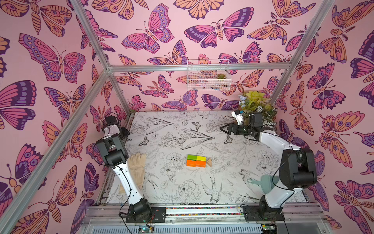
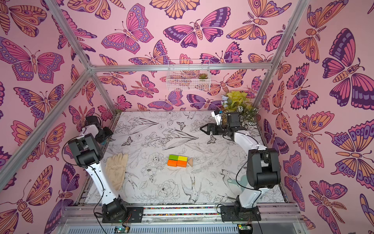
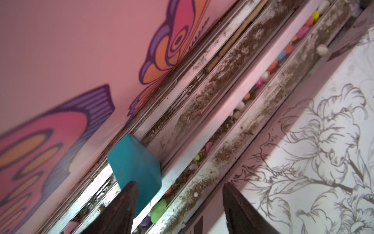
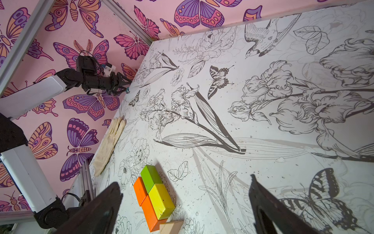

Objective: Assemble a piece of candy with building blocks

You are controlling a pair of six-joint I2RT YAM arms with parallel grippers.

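A cluster of orange, green and yellow blocks [image 1: 191, 163] lies at table centre, with a small wooden block [image 4: 169, 228] at its right end. My left gripper is down at the left edge of the table; in the left wrist view its fingers are apart, and a teal triangular block [image 3: 136, 167] lies in the rail channel by the left finger, not clearly held. My right gripper [image 1: 222, 128] hangs open over the back right of the table, nothing between its fingers.
A beige glove [image 1: 137, 171] lies on the left, a pale teal tool [image 1: 267, 182] at the front right, plants [image 1: 255, 101] at the back right. Metal rails [image 3: 222, 113] holding small coloured bits run along the left wall. The middle back is clear.
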